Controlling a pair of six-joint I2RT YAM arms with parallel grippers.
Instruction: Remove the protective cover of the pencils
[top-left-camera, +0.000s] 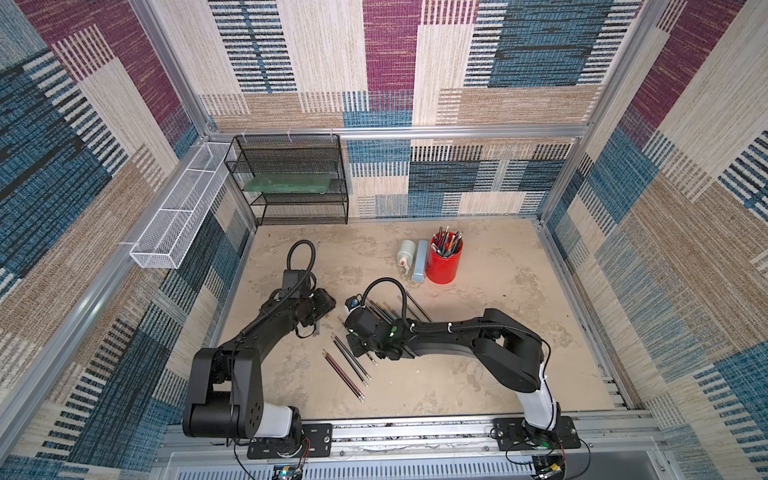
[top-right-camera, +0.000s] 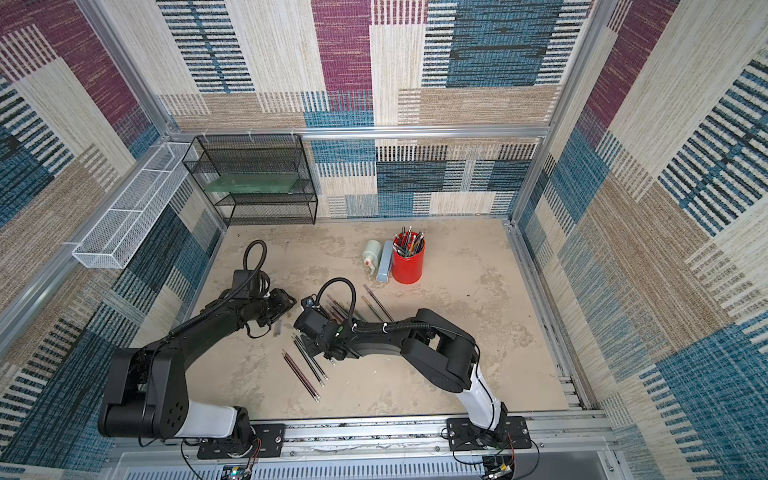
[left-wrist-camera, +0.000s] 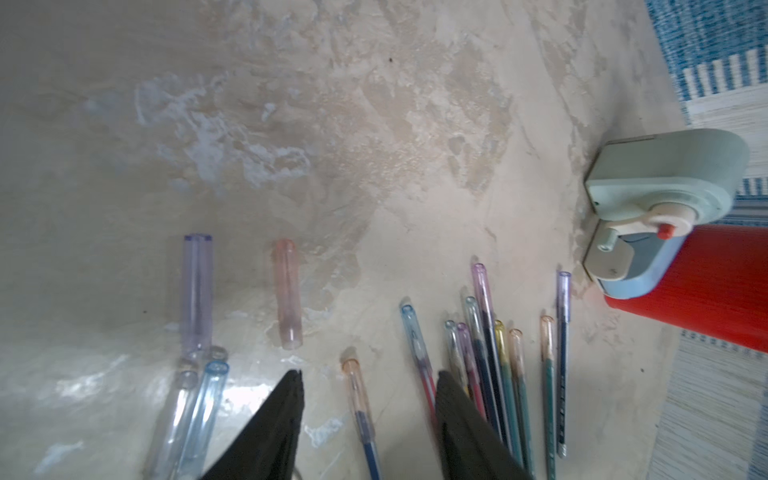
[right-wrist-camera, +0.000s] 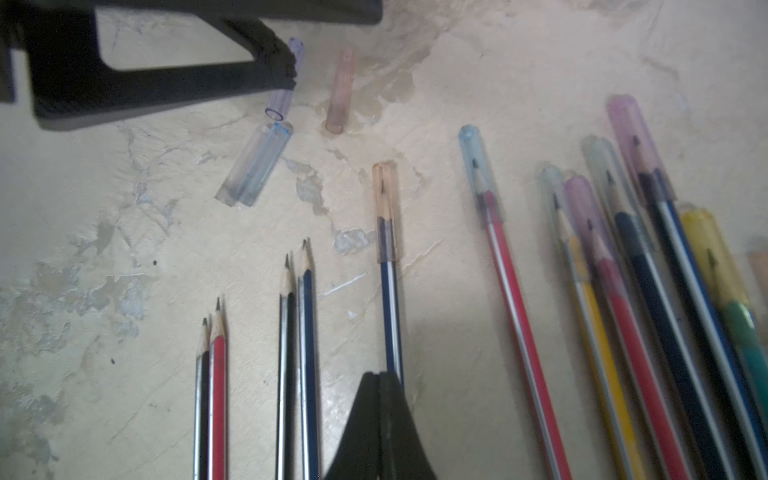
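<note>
A blue pencil (right-wrist-camera: 390, 312) with a clear orange cover (right-wrist-camera: 385, 209) on its tip lies on the table. In the right wrist view my right gripper is shut with its tips together; the pencil shows past them, outside the fingers, and nothing is gripped. My left gripper stands open and empty above the table, the same orange-covered pencil (left-wrist-camera: 361, 400) showing between its spread fingertips. Farther right lie several covered pencils, among them a red one (right-wrist-camera: 516, 296) with a blue cover (right-wrist-camera: 478, 168).
Bare-tipped pencils (right-wrist-camera: 214, 368) lie to the left. Loose covers, one pink (right-wrist-camera: 340, 92) and one purple (left-wrist-camera: 197, 292), rest near clear ones (right-wrist-camera: 256, 164). At the back stand a red pencil cup (top-left-camera: 442, 268) and a sharpener (top-left-camera: 406, 253). The right side of the table is otherwise free.
</note>
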